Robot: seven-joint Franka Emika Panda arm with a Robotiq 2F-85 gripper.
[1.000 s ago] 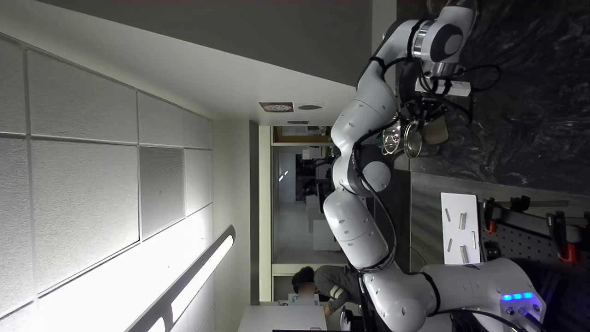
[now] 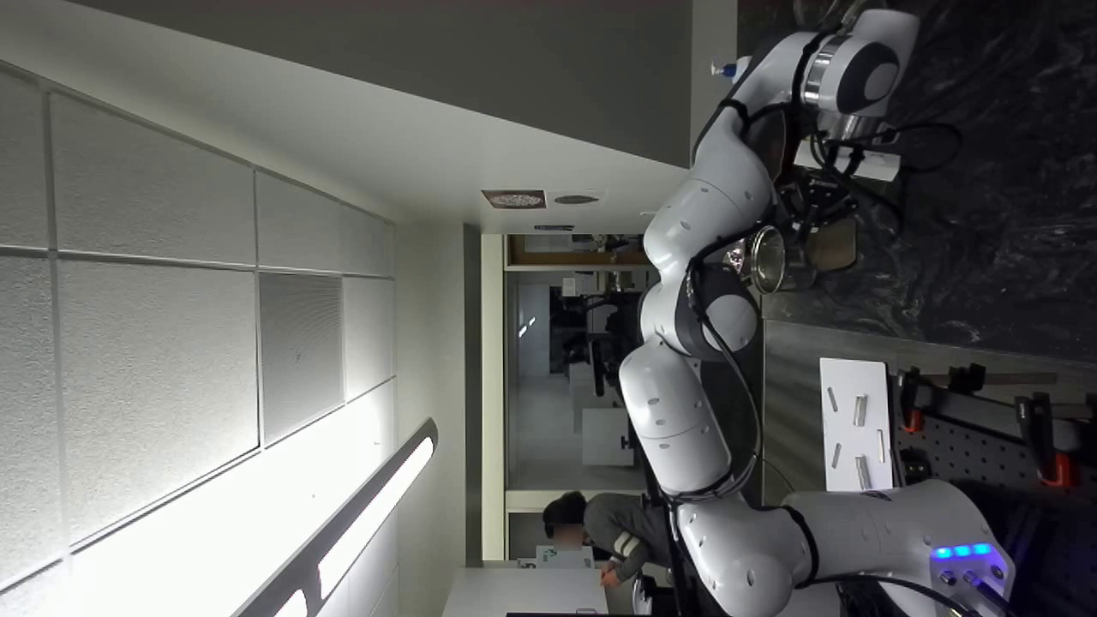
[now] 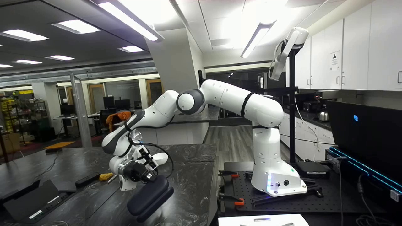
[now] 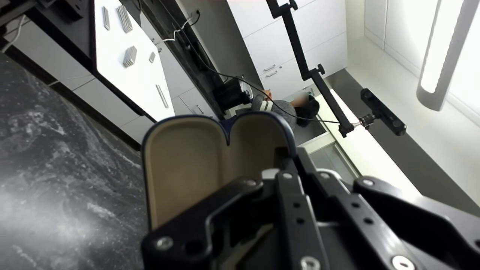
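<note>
An opened dark blue case with a tan lining (image 4: 186, 166) fills the centre of the wrist view. My gripper is shut on its wall, at the right side of the case. From the side, the dark case (image 3: 149, 199) hangs tilted below the gripper (image 3: 151, 177), over the dark marbled table; whether its lower edge touches the table I cannot tell. Exterior view 1 is turned sideways, and there the tan inside (image 2: 830, 245) shows beside the gripper (image 2: 823, 211).
A glass bowl (image 2: 767, 259) stands near the gripper, and a white bowl (image 3: 160, 158) sits behind it. A yellow item (image 3: 105, 176) and a black laptop-like device (image 3: 34, 205) lie farther left. The table right of the case is clear.
The arm has come down towards the table, carrying the case with it. The glass bowl nearest the gripper has stayed in place.
</note>
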